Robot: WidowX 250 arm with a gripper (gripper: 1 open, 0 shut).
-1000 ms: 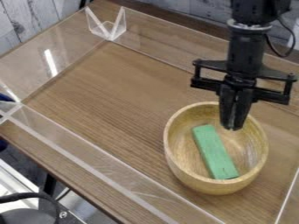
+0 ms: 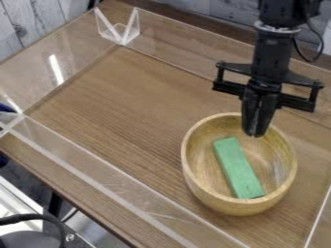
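A round beige bowl (image 2: pixel 202 163) stands at the lower right of the table, and a flat green rectangular block (image 2: pixel 238 169) lies inside it. My black gripper (image 2: pixel 257 129) points down over the back part of the bowl, above the end of the block and apart from it. It is shut, and nothing shows between its fingers.
A clear plastic object (image 2: pixel 118 27) sits at the back left of the wooden table (image 2: pixel 104 116). A black curved object (image 2: pixel 33 223) is at the lower left corner. The middle and left of the table are otherwise clear.
My gripper has moved slightly upward in the view, a little farther clear of the block. The bowl and the green block have not visibly moved.
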